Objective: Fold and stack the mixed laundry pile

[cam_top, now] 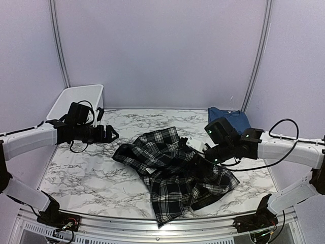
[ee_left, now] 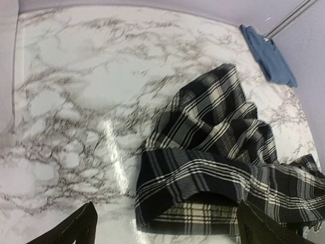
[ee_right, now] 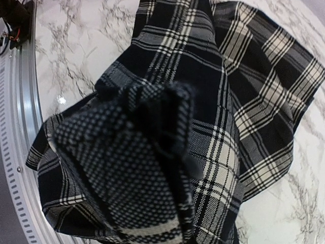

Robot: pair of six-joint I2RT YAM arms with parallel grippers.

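Note:
A black, grey and white plaid flannel garment (cam_top: 172, 193) lies rumpled over the middle of the marble table, reaching its front edge. My left gripper (cam_top: 109, 133) hangs open at the left, beside the garment, with nothing between its fingers; its two dark fingertips frame the garment's corner in the left wrist view. My right gripper (cam_top: 200, 161) is low over the garment's right part, shut, with plaid cloth bunched at it; in the right wrist view a blurred fold of cloth covers its fingers, so what lies between them is hidden.
A folded blue garment (cam_top: 228, 117) lies at the back right. A white basket (cam_top: 76, 95) stands at the back left. Bare marble (cam_top: 86, 188) shows at the front left and along the back.

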